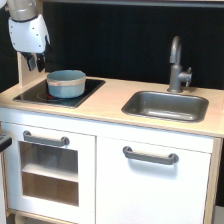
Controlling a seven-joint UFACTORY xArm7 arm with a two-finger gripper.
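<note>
At the upper left, my white gripper [36, 64] hangs down over the back left of the counter, left of and above the pot. Its dark fingers show slightly apart, and nothing is visible between them. A blue-green pot [66, 86] stands upright on the black stovetop [40, 95], apart from the gripper. The inside of the pot is mostly hidden by its rim.
A metal sink [165, 104] with a grey faucet [177, 65] occupies the right of the wooden counter [112, 100]. Bare counter lies between stovetop and sink. Below are an oven-like door [44, 140] with a bar handle and a white cabinet door [150, 190], both shut.
</note>
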